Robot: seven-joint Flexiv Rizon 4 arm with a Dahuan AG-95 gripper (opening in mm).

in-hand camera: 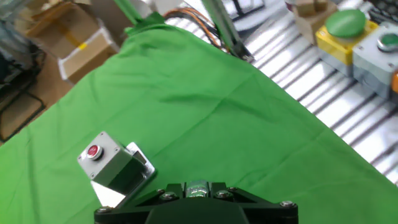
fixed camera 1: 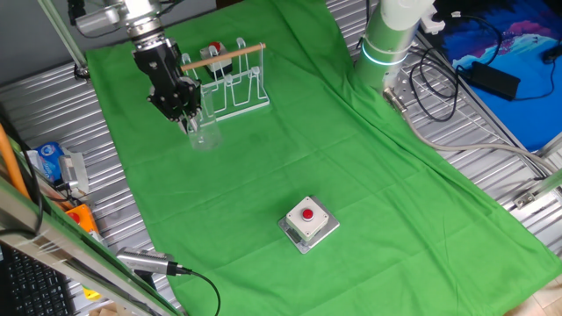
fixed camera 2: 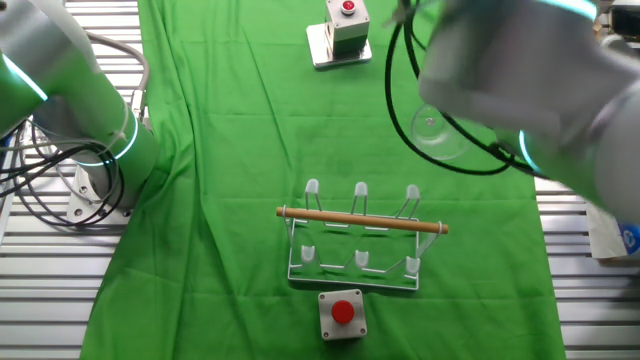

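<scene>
A clear drinking glass (fixed camera 1: 205,133) shows just beyond the fingertips of my gripper (fixed camera 1: 187,121), in front of the rack at the upper left. In the wrist view my gripper is nearly closed, with a shiny, clear piece of the glass (in-hand camera: 197,185) between its fingers. In the second exterior view the glass's round end (fixed camera 2: 440,132) is visible beside the arm, which covers the gripper there. The white wire rack with a wooden bar (fixed camera 1: 224,58) is empty; its upright hooks (fixed camera 2: 361,190) stand bare.
A grey box with a red button (fixed camera 1: 306,218) sits on a metal plate in the cloth's middle. Another red-button box (fixed camera 2: 342,315) stands close behind the rack. My arm's base (fixed camera 1: 385,53) is at the top right. Open green cloth (fixed camera 1: 255,167) lies between it and the rack.
</scene>
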